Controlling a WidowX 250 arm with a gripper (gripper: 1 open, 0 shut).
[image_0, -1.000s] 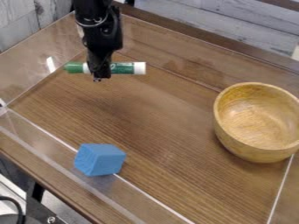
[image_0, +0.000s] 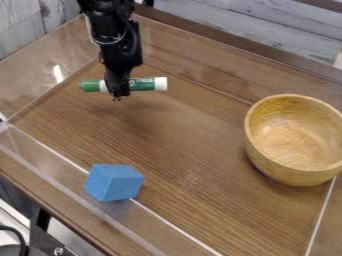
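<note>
My gripper (image_0: 118, 88) hangs at the upper left of the camera view, shut on a green cylinder with a white right end, held sideways above the wooden table. The fingertips are dark and partly merge with the arm behind them.
A yellow bowl (image_0: 291, 140) stands at the right edge of the table. A blue block (image_0: 115, 182) lies near the front left. The middle of the table (image_0: 187, 140) is clear. Dark cables show at the lower left corner.
My gripper and the green cylinder have moved slightly down in the view. The bowl and the blue block are unchanged.
</note>
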